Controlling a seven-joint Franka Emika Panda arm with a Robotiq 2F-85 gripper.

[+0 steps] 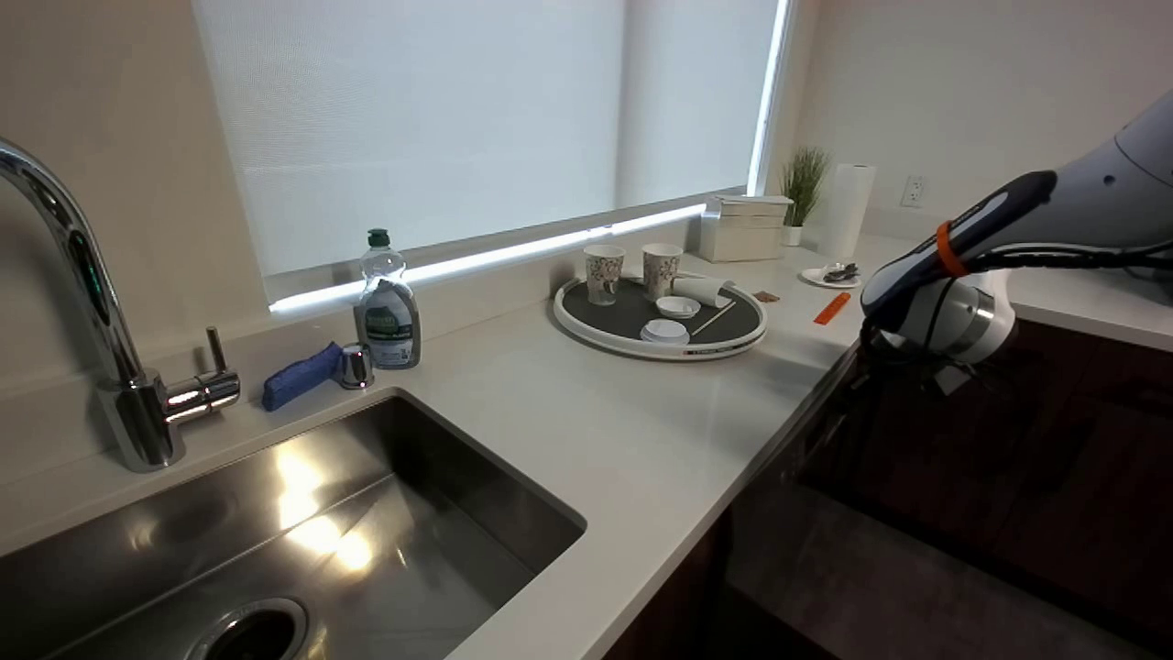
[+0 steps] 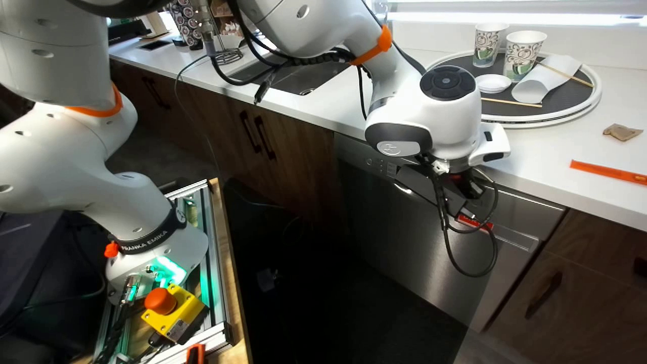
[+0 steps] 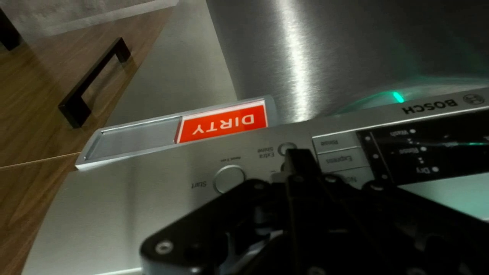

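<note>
The steel Bosch dishwasher is built in under the counter. In the wrist view its control panel fills the lower part, upside down, with a round start button, a smaller extra-shine button and a dark display. A sign shows DIRTY on red. My gripper is shut with nothing visible between its fingers; the tips overlap the panel beside the small button. Whether they touch it cannot be told. Cables and the hand partly hide the gripper in exterior view 2.
On the counter above stands a round tray with paper cups and lids. An orange strip lies near the counter edge. The sink is further left. A black drawer handle sticks out beside the dishwasher.
</note>
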